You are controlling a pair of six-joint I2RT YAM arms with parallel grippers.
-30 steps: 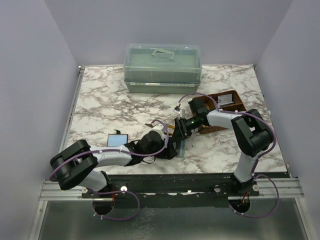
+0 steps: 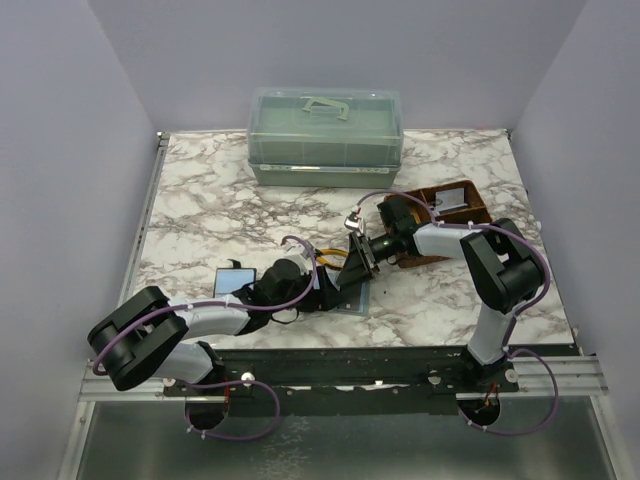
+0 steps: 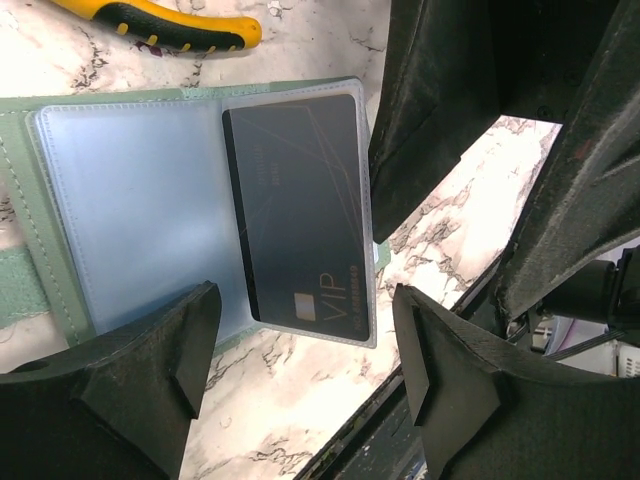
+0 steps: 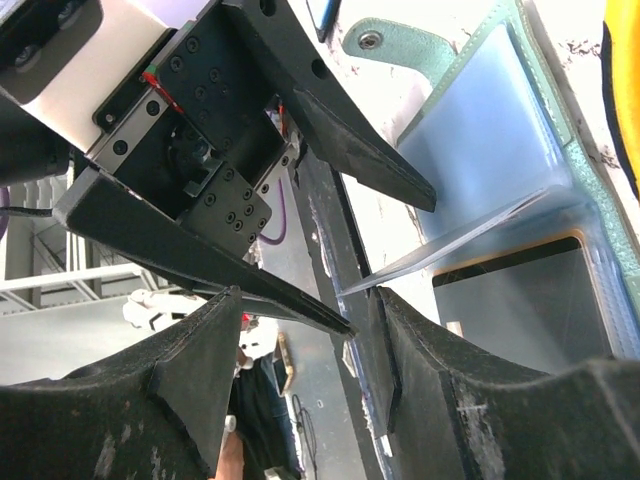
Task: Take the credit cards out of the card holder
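The card holder [image 3: 130,190], green with clear sleeves, lies open near the front edge, with a dark VIP card [image 3: 298,200] in a sleeve on its right. In the left wrist view my left gripper stands open over that sleeve's lower end, the card between and beyond its fingertips. My right gripper is open too, at the card sleeve's edge, which shows as a raised clear flap in the right wrist view. The two grippers are very close together; the top view mostly hides the holder beneath them.
Yellow-handled pliers [image 3: 190,25] lie behind the holder. A brown divided box [image 2: 470,214] stands at the right, a clear-lidded green case [image 2: 325,140] at the back, and a tablet-like object [image 2: 233,282] at the left. The back left is clear.
My left gripper has moved left and slightly back over the last second. The right arm has shifted very little.
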